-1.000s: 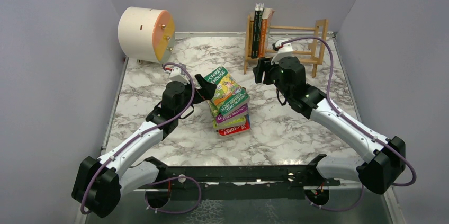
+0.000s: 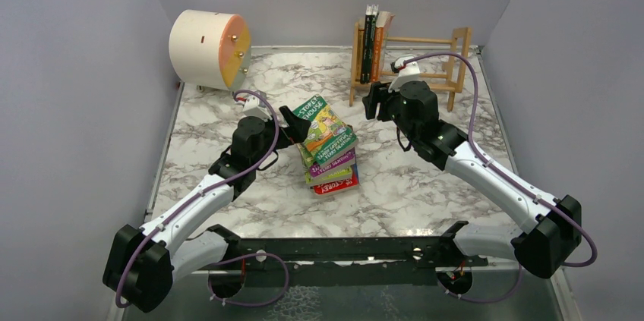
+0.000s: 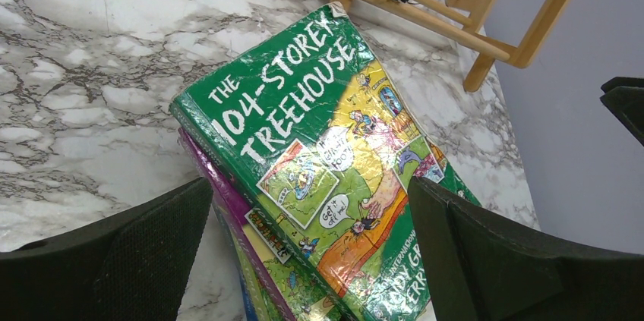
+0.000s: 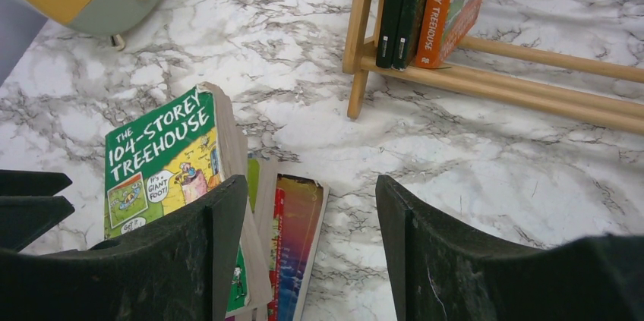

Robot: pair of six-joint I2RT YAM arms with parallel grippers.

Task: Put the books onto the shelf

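A green-covered book [image 2: 328, 133] lies askew on top of a pile in the middle of the table. Beneath it show the edges of a purple book [image 2: 333, 165], a lime-green book [image 2: 331, 177] and a red-spined book [image 2: 336, 186]. My left gripper [image 2: 298, 125] is open over the pile's left side; in the left wrist view the green cover [image 3: 334, 162] shows between and beyond its spread fingers, with nothing gripped. Right of the pile, my right gripper [image 2: 372, 101] is open and empty, with the pile's right edge and some bare table between its fingers in the right wrist view.
At the back right stands a wooden rack [image 2: 357, 63] holding two dark volumes [image 2: 368, 44] and an orange-spined book [image 2: 378, 51] upright at its left end; its right part is empty. A white drum-shaped cabinet [image 2: 199, 48] stands back left. The table's front right is clear.
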